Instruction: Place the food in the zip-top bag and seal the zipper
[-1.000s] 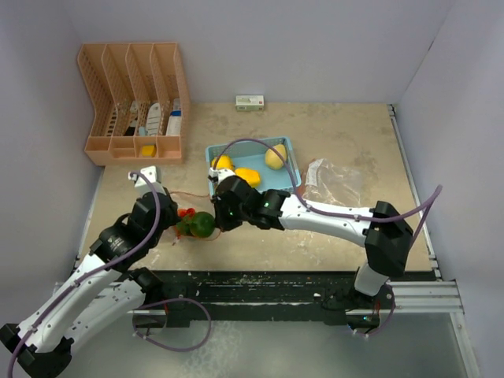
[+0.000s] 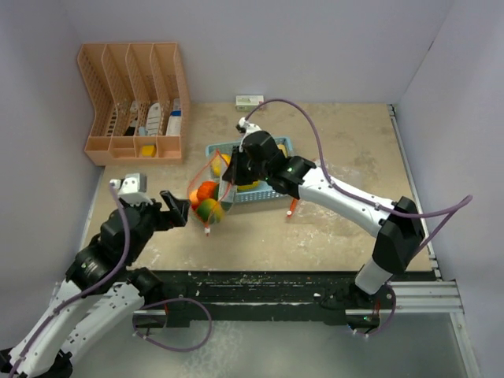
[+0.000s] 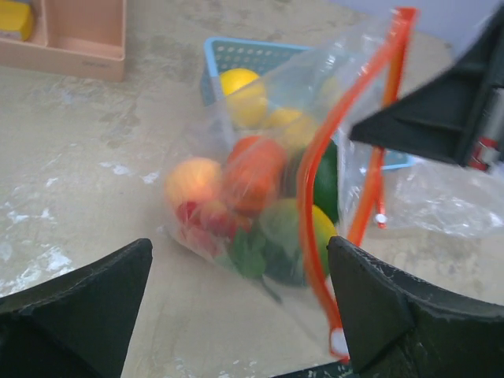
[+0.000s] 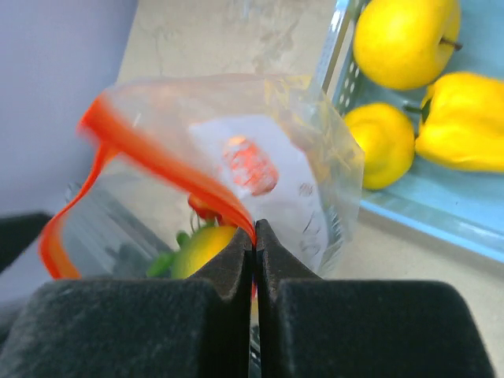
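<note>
A clear zip top bag with an orange zipper (image 3: 315,189) hangs from my right gripper (image 2: 234,179), which is shut on its zipper edge. The zipper (image 4: 157,153) runs into the closed fingertips in the right wrist view. Inside the bag lie a peach-coloured fruit (image 3: 191,183), an orange-red one (image 3: 253,175), small red pieces (image 3: 206,220) and a green-and-yellow piece (image 3: 283,240). My left gripper stands open just left of the bag, nothing in its grasp. The bag's mouth gapes on its right side.
A blue basket (image 2: 272,195) behind the bag holds yellow food, including a yellow pepper (image 4: 465,122). Another clear bag (image 2: 335,209) lies flat on the right. A pink divided organizer (image 2: 106,150) stands at the back left. The front of the table is clear.
My right gripper has raised the bag's edge and shifted right, drawing the filled bag in front of the basket. The left gripper has come off the bag and opened.
</note>
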